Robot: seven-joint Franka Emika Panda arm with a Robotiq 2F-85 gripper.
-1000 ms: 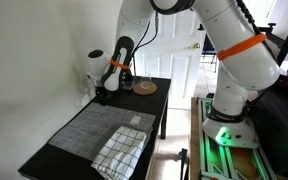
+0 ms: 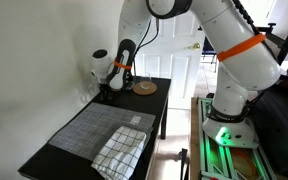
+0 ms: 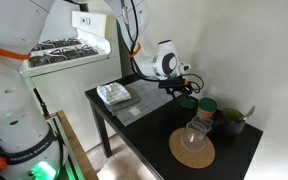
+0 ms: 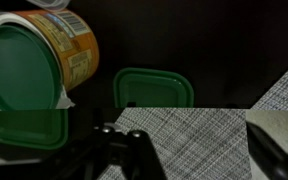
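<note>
My gripper [image 3: 176,90] hangs low over the dark table at the back, close to a flat green lid [image 3: 188,102]. In the wrist view the gripper is open, its dark fingers far apart and nothing held between them. A rounded green lid [image 4: 154,88] lies flat on the dark surface ahead of them. Left of it is an orange-labelled can [image 4: 76,45] with a green top. The wrist picture is torn across its lower part, so the exact distance to the lid cannot be judged.
Beside the can stands a dark pot [image 3: 229,122] with a utensil in it. A clear container [image 3: 196,133] sits on a round wooden board [image 3: 189,155]. A folded white cloth [image 2: 119,153] lies on the grey mat [image 2: 82,130]. The dark tabletop is bare between the mat and the board.
Over the last second my gripper has shifted slightly sideways at the far end of the table. The cloth, mat and board have stayed put.
</note>
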